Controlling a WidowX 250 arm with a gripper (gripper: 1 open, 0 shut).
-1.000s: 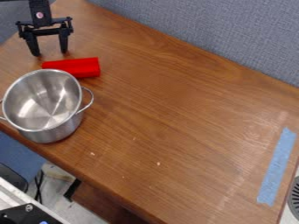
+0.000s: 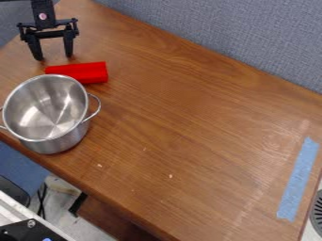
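At the top left of the camera view, my black gripper [image 2: 53, 51] stands open, its two fingers pointing down with nothing between them. A red block-like object [image 2: 78, 72] lies on the wooden table [image 2: 201, 132], just below and to the right of my fingers. A large steel pot [image 2: 45, 113] with side handles sits at the left, below the red object.
The middle and right of the table are clear, apart from a strip of blue tape [image 2: 297, 179] near the right edge. Grey padded walls stand behind. A round metal item [image 2: 315, 215] is partly visible at the far right. Cables hang at the lower left.
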